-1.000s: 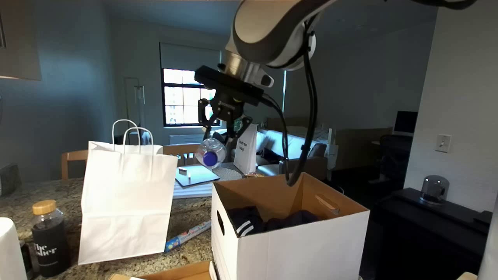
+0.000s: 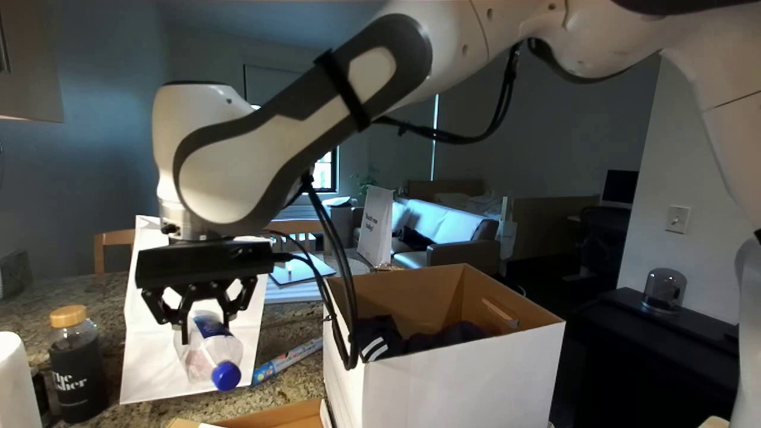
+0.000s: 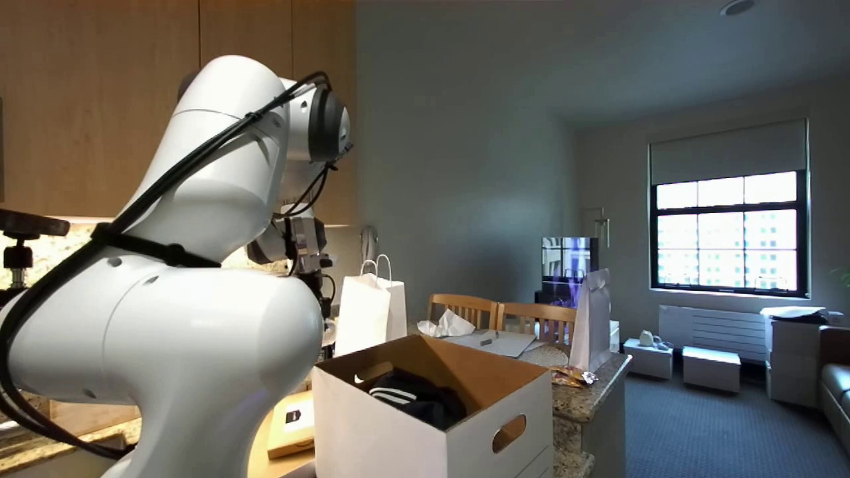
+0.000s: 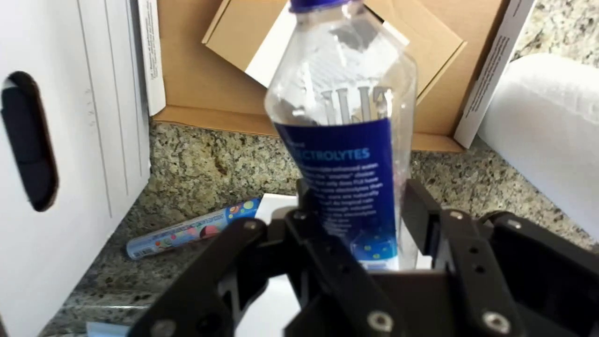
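Note:
A clear plastic bottle (image 4: pixel 342 163) with a blue label and blue cap is held between the fingers of my gripper, which is shut on it. In exterior view 1 the bottle (image 2: pixel 207 349) hangs tilted, cap toward the camera, beneath the gripper (image 2: pixel 207 335). Behind it stands a white paper bag (image 2: pixel 150 342), its handles hidden by the arm. In exterior view 2 the arm hides the gripper's fingers, and the bag (image 3: pixel 372 311) stands upright with both handles showing.
A white box (image 2: pixel 456 378) with dark clothing (image 2: pixel 378 335) inside stands right of the bag. A colourful tube (image 2: pixel 285 360) lies between them. Left are a black bottle with a wooden lid (image 2: pixel 75 364) and a white roll (image 2: pixel 15 385). An open cardboard box (image 4: pixel 213 84) lies in front.
My gripper has moved left and down with the bottle, from above the white box's left side to in front of the paper bag. The box and bag stay in place.

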